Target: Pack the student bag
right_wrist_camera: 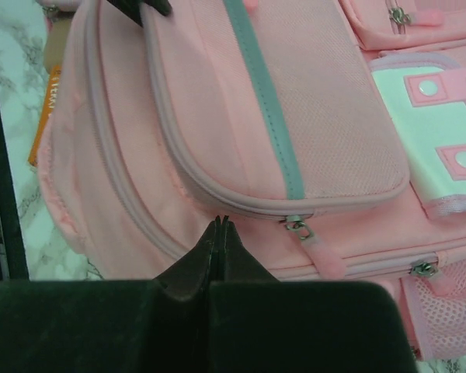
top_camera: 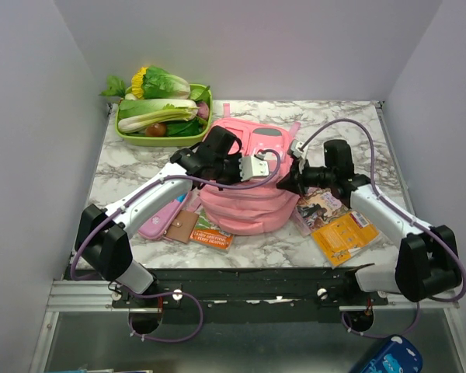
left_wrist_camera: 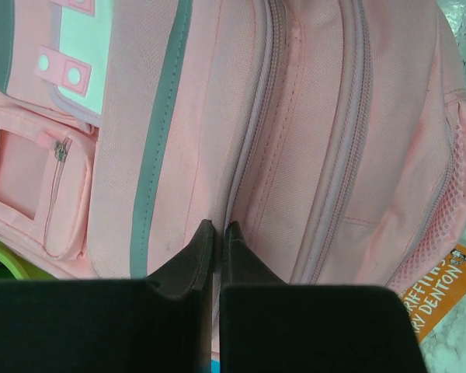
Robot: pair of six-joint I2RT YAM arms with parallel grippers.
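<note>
The pink student bag (top_camera: 248, 214) lies in the middle of the table, its front pocket and zippers facing up. My left gripper is shut on the bag's pocket edge, pinching the piped seam. In the right wrist view, my right gripper is shut with nothing between its fingers, just below the pocket's rounded edge. A metal zipper slider (right_wrist_camera: 298, 227) with a pink pull tab (right_wrist_camera: 325, 256) hangs outside those fingers, to their right. The pocket zipper looks closed where it shows.
Books (top_camera: 343, 237) lie right of the bag. A brown notebook (top_camera: 182, 226), an orange book (top_camera: 211, 234) and a pink case (top_camera: 159, 221) lie at its front left. A green basket (top_camera: 159, 141) of vegetables stands at the back left.
</note>
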